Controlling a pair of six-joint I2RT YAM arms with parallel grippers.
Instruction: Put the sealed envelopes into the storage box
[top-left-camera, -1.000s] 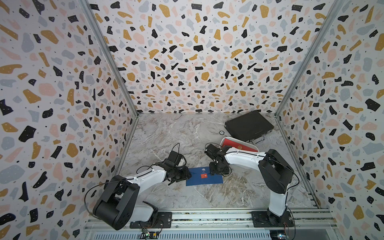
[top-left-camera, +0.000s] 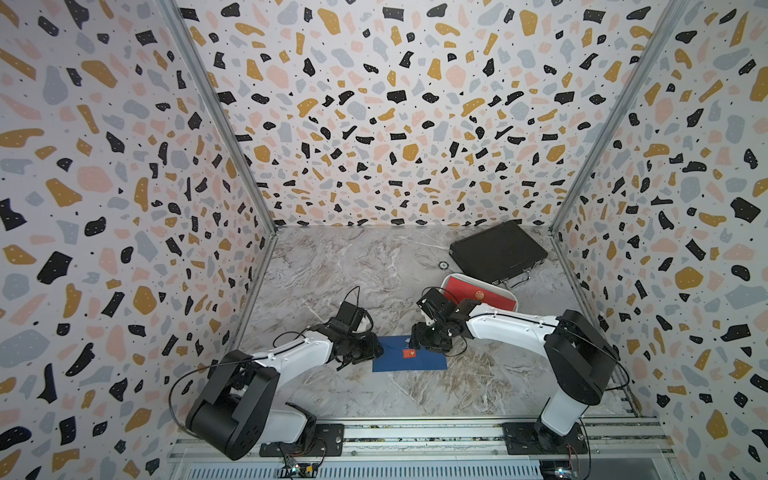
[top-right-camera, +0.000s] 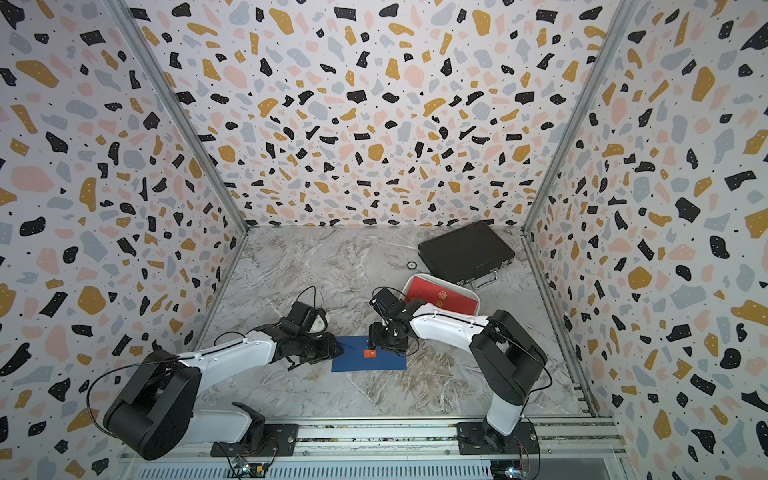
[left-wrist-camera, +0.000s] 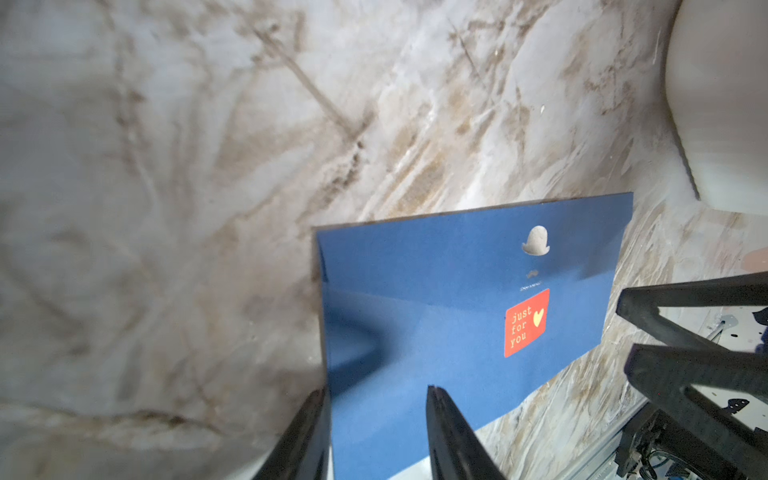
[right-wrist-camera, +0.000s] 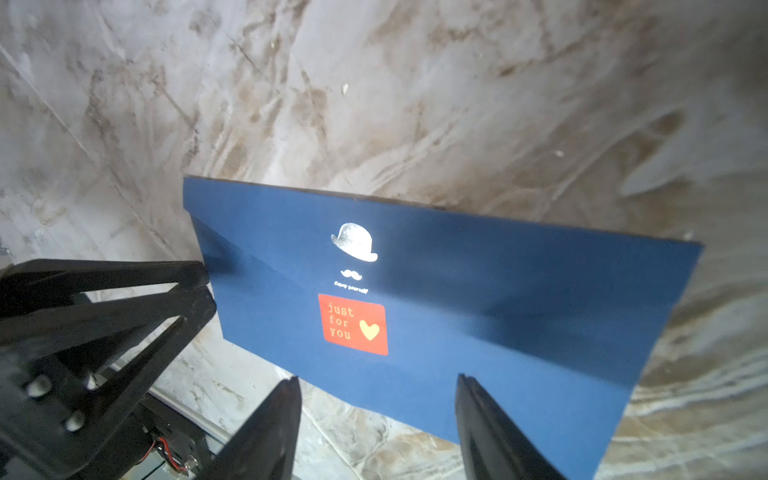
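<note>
A blue envelope with a red "just for you" sticker and a silver hat print lies on the marble table, nearly flat. My left gripper stands open at its left edge, one finger just outside that edge and the other over the paper. Above the envelope's right part is my right gripper, its fingers spread and nothing gripped between them. Behind the right arm, the white storage box contains a red envelope with a gold seal; the arm covers part of it.
Behind the box lies a black briefcase. A small round dark object rests left of it. The table's back left is clear, as is the strip in front of the envelope.
My right arm has shifted and its elbow sits lower; the left arm looks unmoved.
</note>
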